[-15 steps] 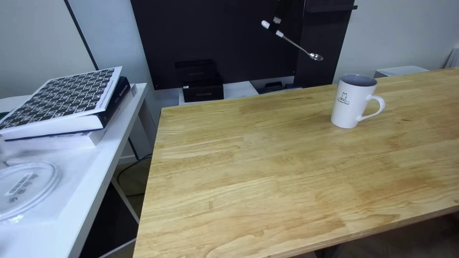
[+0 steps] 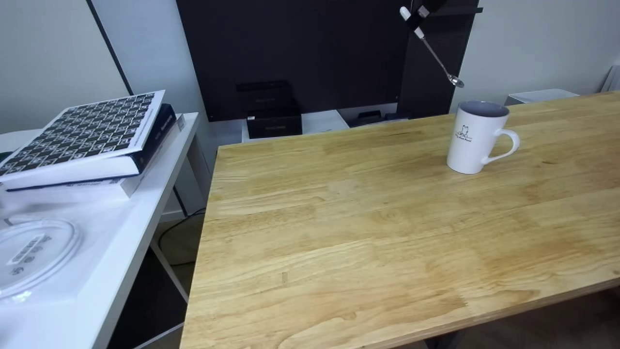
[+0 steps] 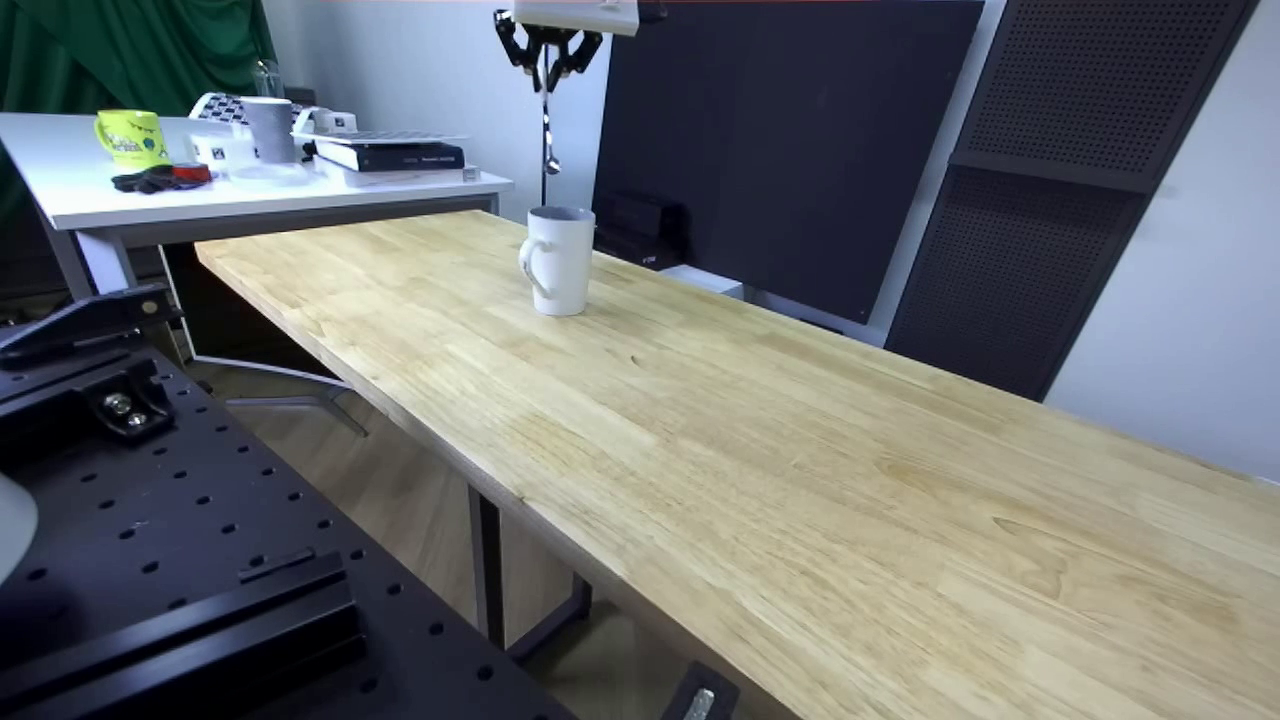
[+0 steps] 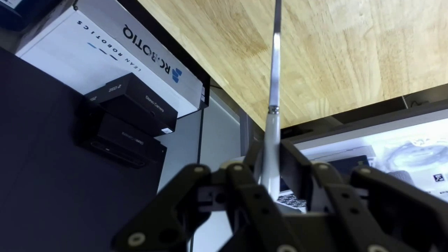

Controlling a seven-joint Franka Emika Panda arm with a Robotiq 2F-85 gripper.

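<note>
A long spoon (image 2: 437, 60) with a white handle and a metal shaft hangs tilted in the air, its bowl lowest. My gripper (image 2: 416, 21) is shut on the white handle; in the wrist view the handle (image 4: 272, 147) passes between the two dark fingers. Below and slightly right of the spoon's bowl, in exterior view 1, a white mug (image 2: 473, 139) with a grey inside stands upright on the wooden table. From exterior view 2 the spoon's bowl (image 3: 552, 166) appears above the rim of the mug (image 3: 564, 258), not touching it.
The wooden table (image 2: 348, 232) is otherwise bare. A white side table (image 2: 133, 232) with stacked books (image 2: 87, 134) stands at its left. Boxes (image 4: 138, 100) lie behind the table's far edge, near a dark panel (image 2: 302, 52).
In exterior view 1, the gripper and spoon have moved right and a little up at the handle, toward the mug; the spoon now hangs more steeply. The mug has stayed put.
</note>
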